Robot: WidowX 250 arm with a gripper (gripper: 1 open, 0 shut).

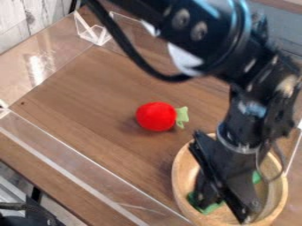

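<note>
My black gripper (227,194) reaches down into a round wooden bowl (186,168) at the lower right of the camera view. Parts of a green block (210,208) show in the bowl beneath and beside the fingers, mostly hidden by them. Whether the fingers are closed on it cannot be told from this view. A red tomato-like toy (156,116) with a pale green top lies on the wooden table (83,97), up and left of the bowl.
Clear plastic strips and pieces (94,31) line the table's left and back edges. The left of the tabletop is free. A white object behind the arm is partly hidden.
</note>
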